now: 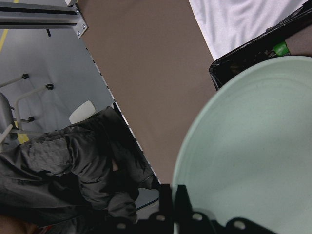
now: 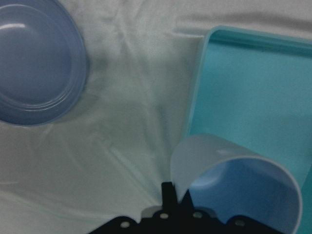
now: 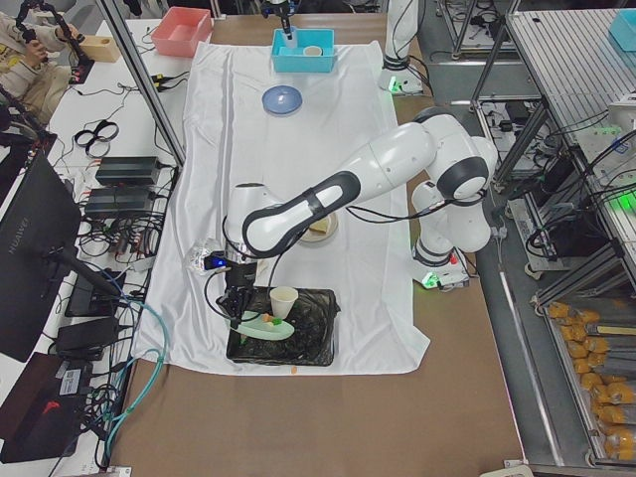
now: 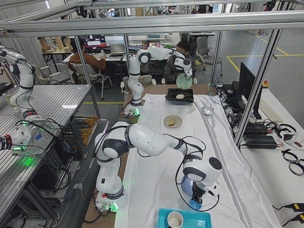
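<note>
My left gripper (image 3: 238, 308) is shut on the rim of a pale green plate (image 1: 248, 141), held tilted above the black-lined tray (image 3: 313, 338), which also holds a white cup (image 3: 283, 298). My right gripper is shut on the rim of a translucent cup (image 2: 214, 151), held roughly upright over the edge of the turquoise tray (image 2: 258, 87). A blue plate (image 2: 34, 63) lies beside that tray.
A beige plate with food (image 4: 173, 121) sits mid-cloth, and a shiny silver object (image 4: 207, 110) lies at the side. A monitor (image 3: 35, 258) and cables line one side. A seated person is beyond the table edge.
</note>
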